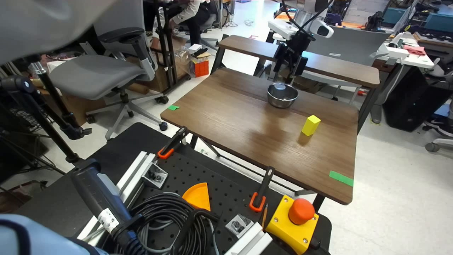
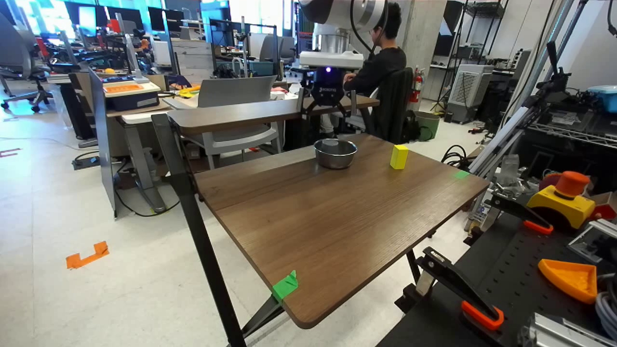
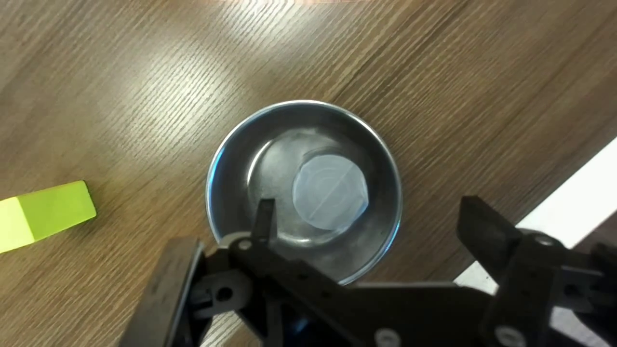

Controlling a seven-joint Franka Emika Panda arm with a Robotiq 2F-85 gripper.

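A shiny metal bowl (image 1: 282,101) stands upright on the brown table (image 1: 238,110). Inside it lies a pale grey, many-sided flat-topped object (image 3: 329,192), its lower part unclear. To one side of the bowl, apart from it, a yellow block (image 1: 311,125) stands on end; in the wrist view the block (image 3: 55,211) is cut off at the left edge. My gripper is open above the bowl, fingers wide apart and nothing between them. Exterior view 2 also has the gripper (image 2: 327,104) higher than the bowl rim.
A raised shelf (image 1: 339,68) runs along the table's back, close to the arm. Green tape (image 1: 341,178) marks a front corner. Bare tabletop stretches in front of the bowl and block. Clamps and a yellow emergency-stop box (image 1: 293,225) sit on the separate black bench.
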